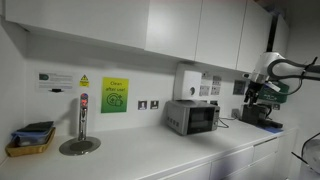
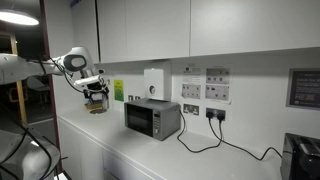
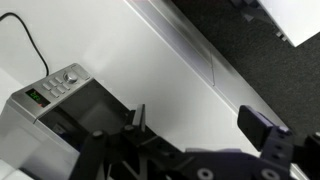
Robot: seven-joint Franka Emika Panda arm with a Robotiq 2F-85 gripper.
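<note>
My gripper stands open in the wrist view, its dark fingers wide apart with nothing between them. Below it lies the bare white counter (image 3: 185, 92), close to the counter's front edge. The silver microwave (image 3: 75, 118), with its dark door and control panel, is to the left in that view. From exterior view 1, the arm (image 1: 270, 70) reaches in at the right, the gripper held above the counter and well to the right of the microwave (image 1: 193, 117). Its fingertips are too small there to make out clearly.
A tap (image 1: 83, 118) over a round drain and a basket (image 1: 32, 138) with dark items occupy the counter's left end. A black toaster (image 2: 301, 157) stands at the other end. Cabinets (image 2: 145, 35) hang above. Clear counter runs along the front.
</note>
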